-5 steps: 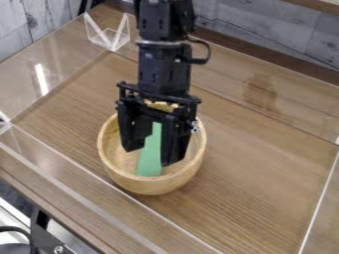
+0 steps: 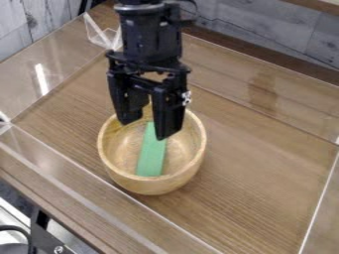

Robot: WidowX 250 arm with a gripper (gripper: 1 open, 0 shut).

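Observation:
A beige bowl (image 2: 185,164) sits on the wooden table with a green oblong object (image 2: 150,150) lying inside it. My black gripper (image 2: 147,119) hangs over the back part of the bowl, its two fingers spread apart and open, above the far end of the green object. I see nothing held between the fingers.
Bare wooden table (image 2: 252,189) lies to the right and left of the bowl. A grey wall (image 2: 279,35) runs along the back. A clear plastic item stands at the back left, partly behind the arm. Black cables lie at the lower left corner.
My gripper has risen and moved back from low over the bowl, uncovering more of the bowl and the green object, which still lies inside.

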